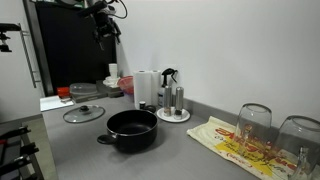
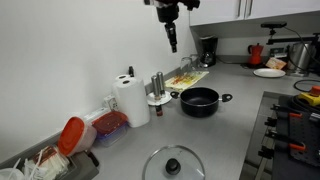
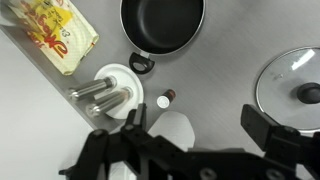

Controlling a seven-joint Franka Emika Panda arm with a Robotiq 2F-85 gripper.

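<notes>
My gripper is open and empty, high above the counter, its dark fingers apart in the wrist view. In exterior view 1 the gripper (image 1: 109, 41) hangs at the upper left, well clear of everything below. A black two-handled pot (image 1: 131, 130) stands uncovered on the grey counter, and its inside looks empty in the wrist view. Apart from the pot lies a round glass lid (image 2: 174, 176) with a black knob (image 3: 309, 93), flat on the counter.
Paper towel rolls (image 2: 132, 101) stand near the wall. Beside them, a white plate (image 1: 173, 116) carries two steel grinders. Upturned glass jars (image 1: 253, 122) rest on a patterned cloth (image 1: 222, 138). Tubs with red lids (image 2: 77, 132) crowd the far end. Counter between pot and lid is bare.
</notes>
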